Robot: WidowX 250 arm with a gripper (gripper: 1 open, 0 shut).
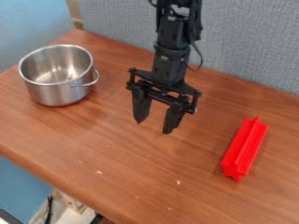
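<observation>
My black gripper (156,117) hangs over the middle of the wooden table, fingers pointing down and spread apart, nothing between them. To its left stands a steel pot (52,79) with a side handle. At the right lies a long red object (244,147), angled from back to front, apart from the gripper.
The wooden table (128,175) is bare in the front and middle. A grey padded wall (257,44) runs behind it, with a pale blue panel at the left. The table edge shows at the lower left.
</observation>
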